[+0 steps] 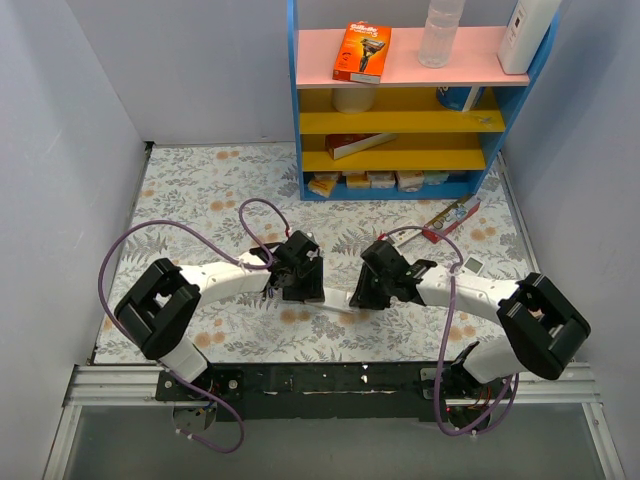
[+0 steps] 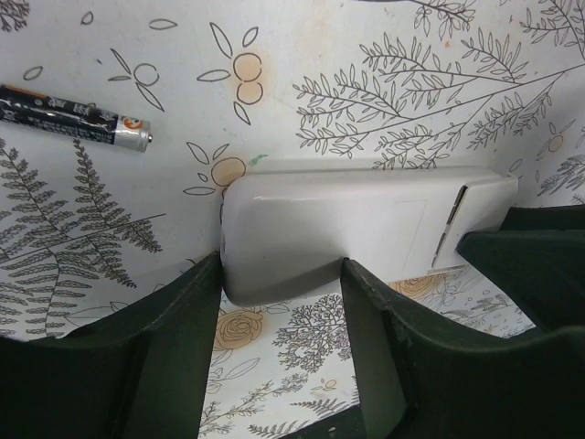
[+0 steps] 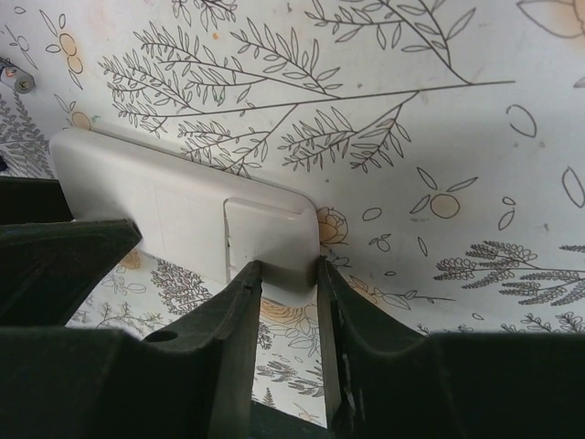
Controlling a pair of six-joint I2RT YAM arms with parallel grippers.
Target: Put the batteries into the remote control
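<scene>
The white remote control (image 2: pixel 320 224) lies across the patterned table between my two arms, its smooth side with a seamed cover panel (image 3: pixel 265 229) facing up. At its left end, my left gripper is shut on it, a finger on each side. My right gripper stands part open at the opposite end, its fingertips by the corner of the cover panel; whether they grip is unclear. A dark finger of the right gripper also shows beside the panel's seam in the left wrist view. One black battery (image 2: pixel 73 119) with a silver end lies loose beside the remote.
Behind the right arm lie a white keyed object (image 1: pixel 402 237), a red box (image 1: pixel 453 217) and a small grey item (image 1: pixel 472 266). A shelf unit (image 1: pixel 400 110) stands at the back. The front and left of the table have free room.
</scene>
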